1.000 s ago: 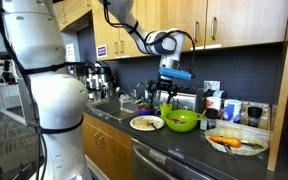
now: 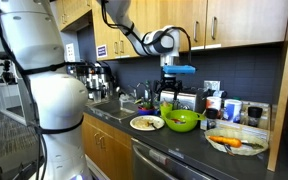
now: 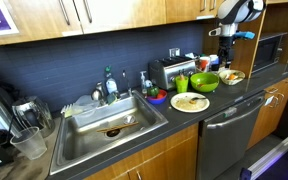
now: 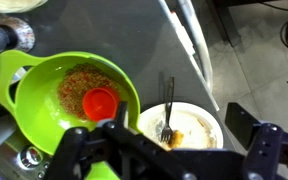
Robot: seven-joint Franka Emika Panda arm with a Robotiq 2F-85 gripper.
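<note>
My gripper is open, its black fingers wide apart with nothing between them. In exterior view 1 it hangs over the counter, above the green bowl (image 2: 182,120). From the wrist, that bowl (image 4: 46,118) lies to the left, with brown grainy contents and a small red cup (image 4: 100,103) inside. Part of the bowl is hidden behind the left finger. A white plate (image 4: 206,122) shows below the gap between the fingers, bearing a dark-handled fork (image 4: 168,112) and some food.
A basket (image 2: 246,148) holding a carrot and other items stands right of the bowl. Behind are a toaster (image 3: 169,73) and several cups. The sink (image 3: 104,130) lies left of the plate. Bare dark counter (image 4: 149,45) shows beside the bowl.
The wrist and gripper have shifted and turned slightly in exterior view 1, staying above the bowl area. Bowl, plate and basket appear unmoved.
</note>
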